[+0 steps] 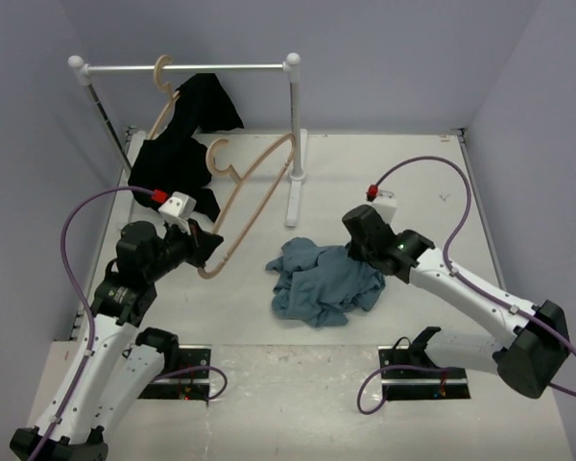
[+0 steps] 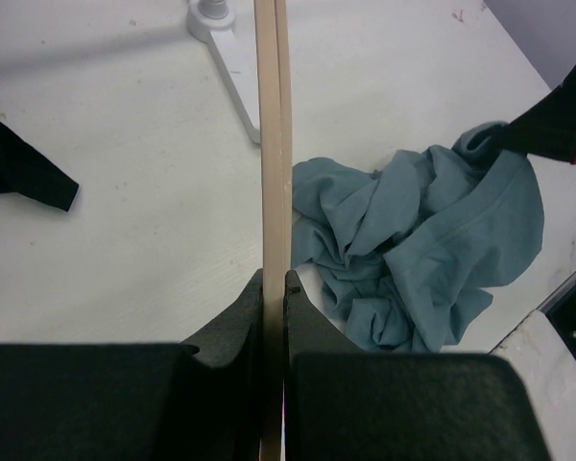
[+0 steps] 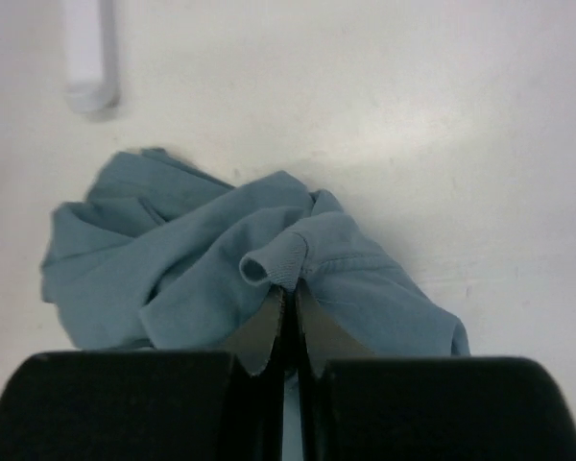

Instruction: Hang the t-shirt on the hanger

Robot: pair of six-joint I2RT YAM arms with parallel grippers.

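Note:
A pale wooden hanger (image 1: 259,197) is held up off the table at a slant, its hook toward the back. My left gripper is shut on it, and the hanger runs edge-on up the middle of the left wrist view. The blue-grey t shirt (image 1: 317,288) lies crumpled on the table, right of the hanger and apart from it. At the shirt's right end my right gripper is shut on a fold of its cloth, drawing that part up a little. Which part of the shirt is pinched, I cannot tell.
At the back left a white rack (image 1: 187,68) carries another wooden hanger (image 1: 161,77) with a black garment (image 1: 178,144) on it. The rack's foot (image 1: 294,200) reaches forward behind the shirt. White table stays bare at the back right.

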